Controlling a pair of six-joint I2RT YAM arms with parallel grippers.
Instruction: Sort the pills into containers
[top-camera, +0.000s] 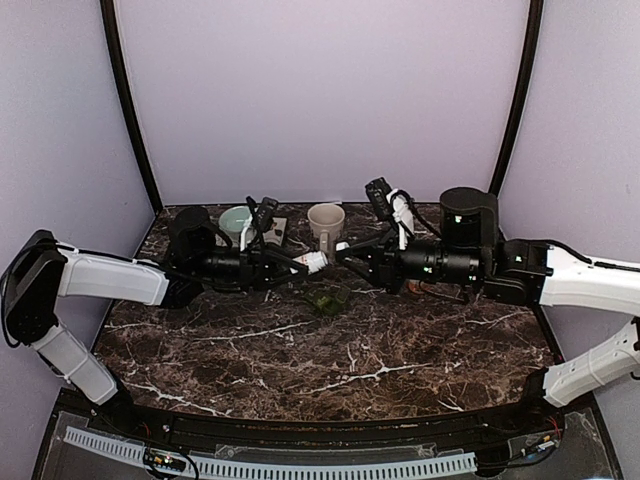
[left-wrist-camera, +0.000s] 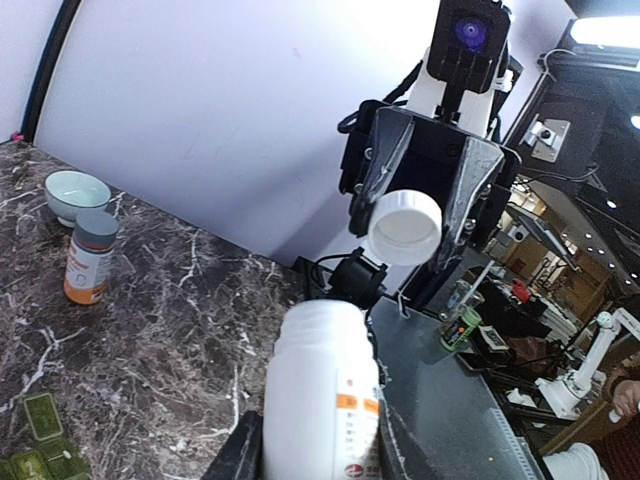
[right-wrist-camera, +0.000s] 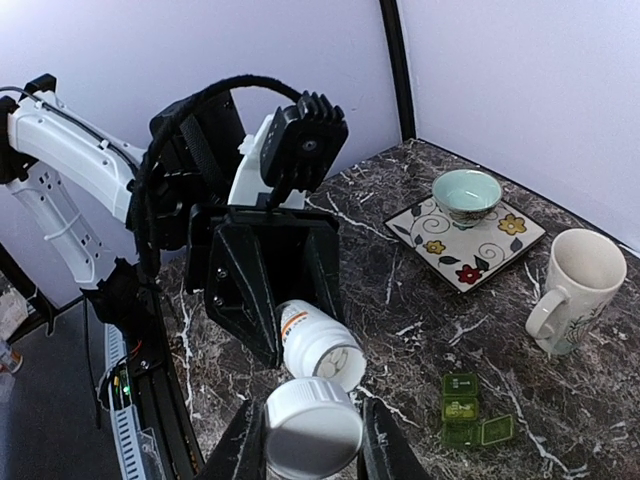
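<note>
A white bottle with an orange-marked label (right-wrist-camera: 308, 330) is held level above the table, my left gripper (top-camera: 302, 264) shut on it. Its open mouth faces the right arm; something pale shows inside, too small to name. My right gripper (top-camera: 345, 250) is shut on a white cap (left-wrist-camera: 405, 228), whose closed or hollow face I cannot tell. In the top view a short gap separates cap and bottle mouth. Below them on the table lies a green pill box (right-wrist-camera: 460, 408), with one lid folded out to the side and dark green compartments.
A pale green bowl (right-wrist-camera: 467, 197) rests on a flowered square tile (right-wrist-camera: 425, 235) at the back left. The white mug (right-wrist-camera: 585, 275) stands at back centre. By another bowl (left-wrist-camera: 76, 193) is a dark-capped bottle (left-wrist-camera: 90, 258). Front table is clear.
</note>
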